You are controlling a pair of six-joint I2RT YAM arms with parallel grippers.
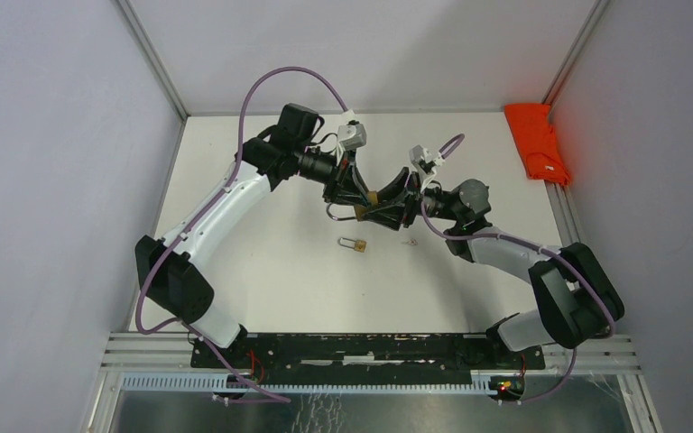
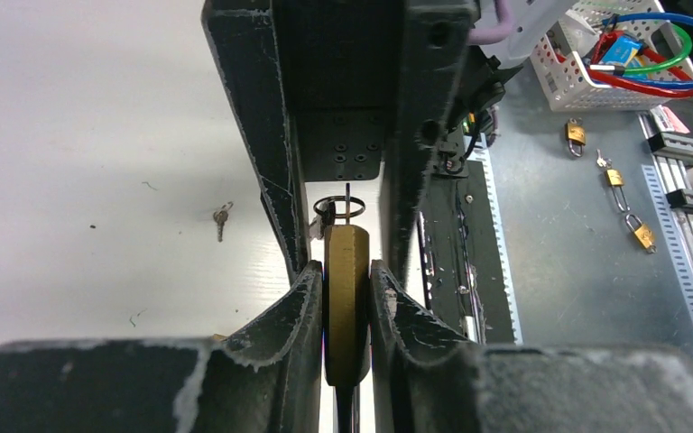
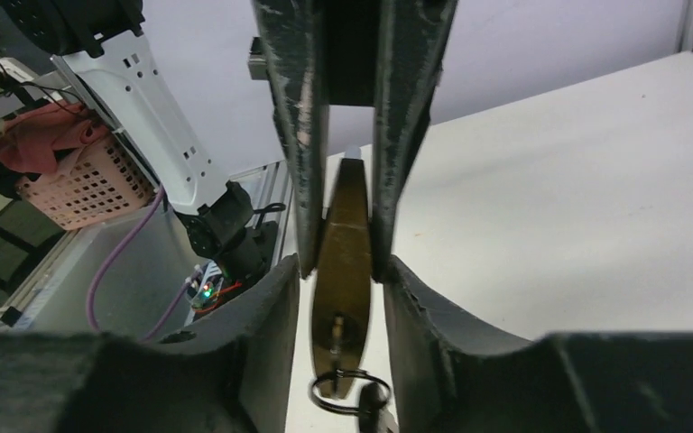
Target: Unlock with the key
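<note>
A brass padlock (image 2: 347, 298) is held up at mid-table, shackle down in the left wrist view, between the fingers of my left gripper. A key ring (image 2: 339, 199) with a key sits at its top. My right gripper reaches round the same padlock from the right, one finger on each side; I cannot tell whether it grips. In the top view the two grippers (image 1: 350, 194) meet and mostly hide the lock.
A second padlock (image 1: 354, 244) and a loose key (image 2: 221, 216) lie on the white table below. An orange cloth (image 1: 537, 142) is at the back right. The front of the table is clear.
</note>
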